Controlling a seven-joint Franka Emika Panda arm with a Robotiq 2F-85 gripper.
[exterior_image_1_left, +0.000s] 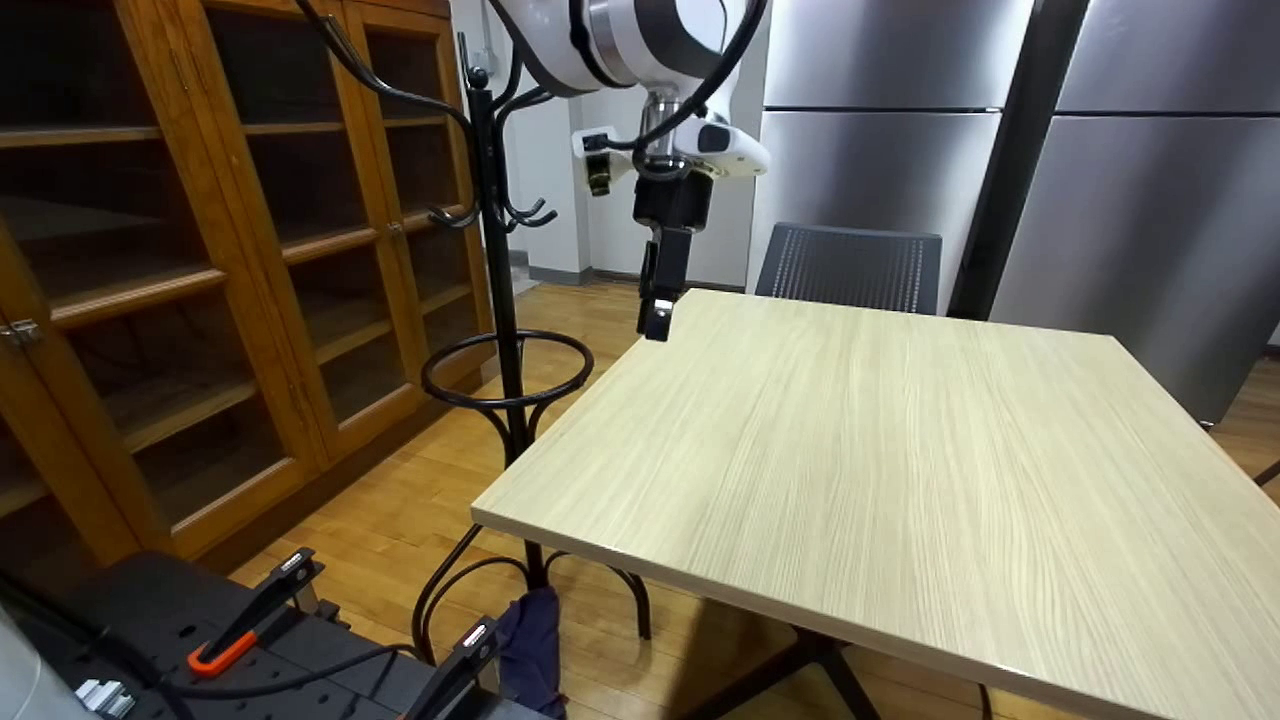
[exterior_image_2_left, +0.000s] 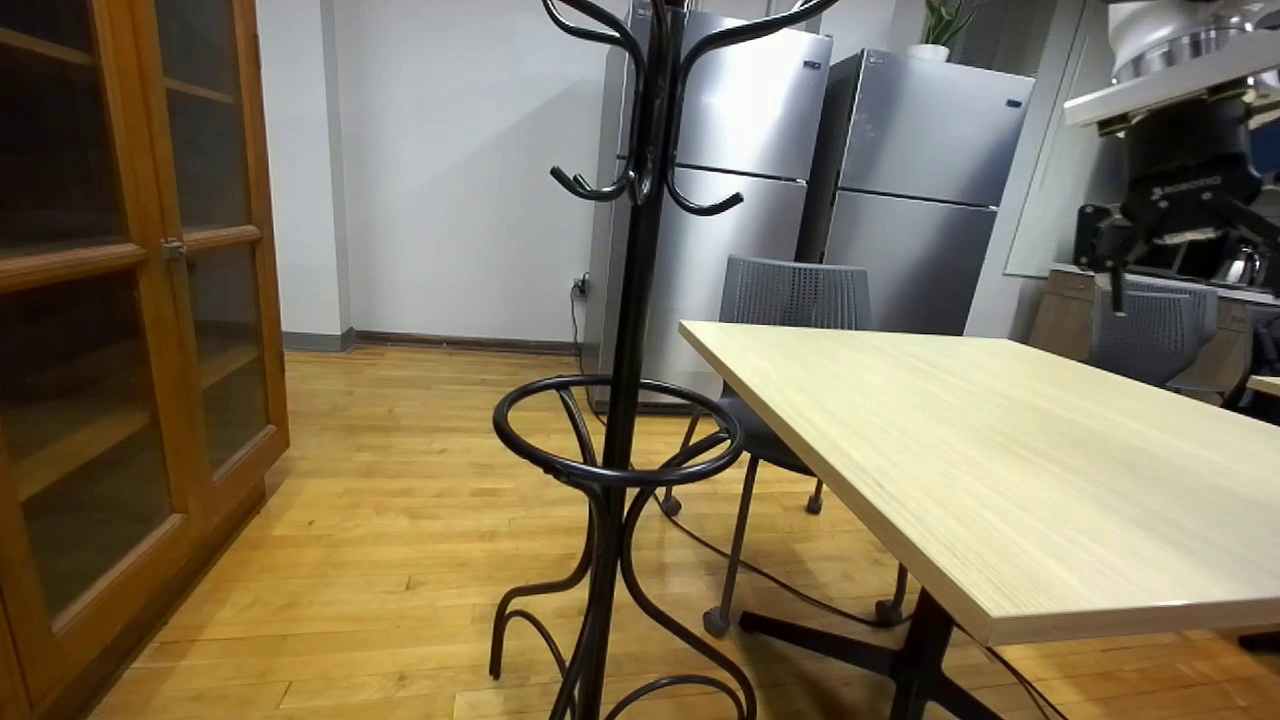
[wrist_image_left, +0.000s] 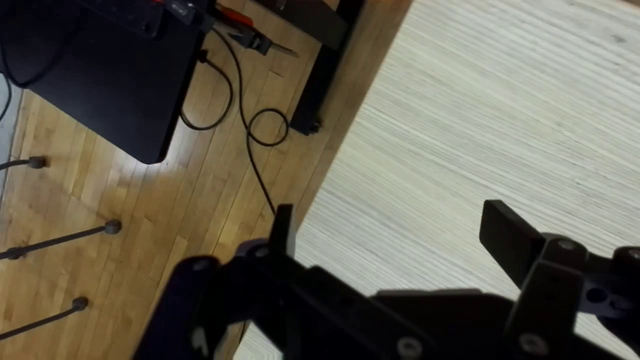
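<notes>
My gripper stands open in the wrist view, its two black fingers (wrist_image_left: 505, 240) wide apart with only the tabletop and floor below. In exterior view 1 the gripper (exterior_image_1_left: 655, 322) points downward near the far left edge of the pale wooden table. The tabletop is bare wherever it shows. A black coat rack (exterior_image_1_left: 498, 240) rises on the floor left of the table. Exterior view 2 has the gripper (exterior_image_2_left: 1110, 270) at the upper right, partly cut off by the frame edge.
A dark grey chair (exterior_image_1_left: 854, 266) is behind the table, before two steel refrigerators. Along the left runs a glass-doored wooden cabinet (exterior_image_1_left: 258, 216). Clamps (exterior_image_1_left: 258, 612) grip a black platform at lower left; a dark blue cloth (exterior_image_1_left: 530, 648) hangs near it. Cables (wrist_image_left: 240, 90) cross the floor.
</notes>
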